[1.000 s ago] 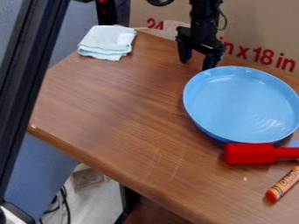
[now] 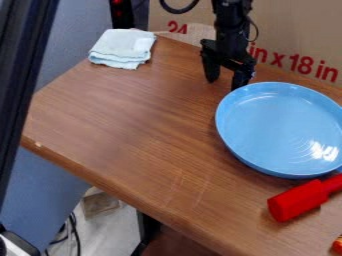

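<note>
The black gripper hangs at the back of the wooden table, just above and behind the rim of a blue plate. Its fingers are apart, with nothing visible between them. A red object, like a roller or handle, lies at the plate's front right edge, partly out of frame. A folded light blue cloth lies at the back left.
The wooden table is otherwise clear in its middle and left. A cardboard box stands behind it. An orange item shows at the lower right edge. A dark frame post runs down the left.
The red object has shifted down and right, and the orange stick beside it has mostly left the frame. The plate sits slightly further down and right. The gripper has moved only slightly.
</note>
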